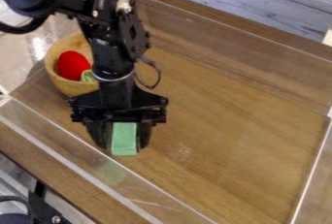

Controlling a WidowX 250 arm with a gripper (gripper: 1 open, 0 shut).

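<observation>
My black gripper [122, 131] points down at the left of the wooden tray, with its fingers around a light green block [124, 141] standing near the front rail. Whether the fingers press on the block is hard to tell. Behind the arm, a yellow bowl [64, 81] holds a red round object [73, 64] and a small green item [87, 76], partly hidden by the arm.
Clear low walls edge the wooden surface [240, 131], which is empty across the middle and right. Cables and metal parts lie outside at the lower left.
</observation>
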